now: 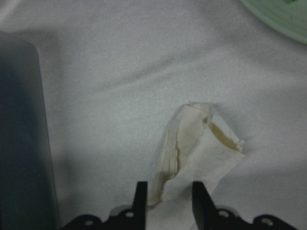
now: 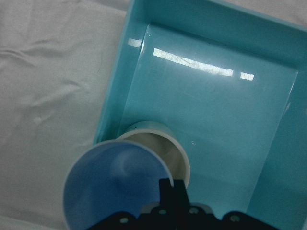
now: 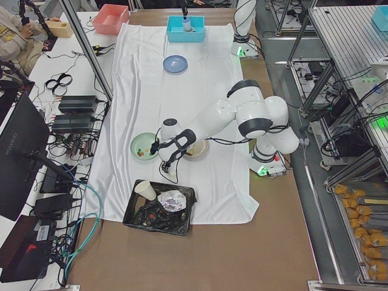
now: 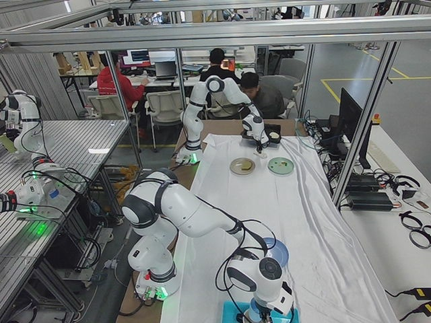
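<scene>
My right gripper is shut on the rim of a blue cup point(image 2: 110, 182), which it holds over a white cup point(image 2: 168, 153) inside the turquoise bin point(image 2: 220, 115). My left gripper stands open over a crumpled white paper wrapper point(image 1: 206, 153) lying on the cloth, between the green plate point(image 3: 139, 151) and a black lined bin point(image 3: 151, 221). A tan plate point(image 4: 242, 166) sits beside the green one, partly hidden by the left arm in the camera left view.
A blue plate point(image 3: 174, 64) lies on the cloth near the turquoise bin. The black bin holds a pale cup and crumpled foil. The middle of the cloth is clear.
</scene>
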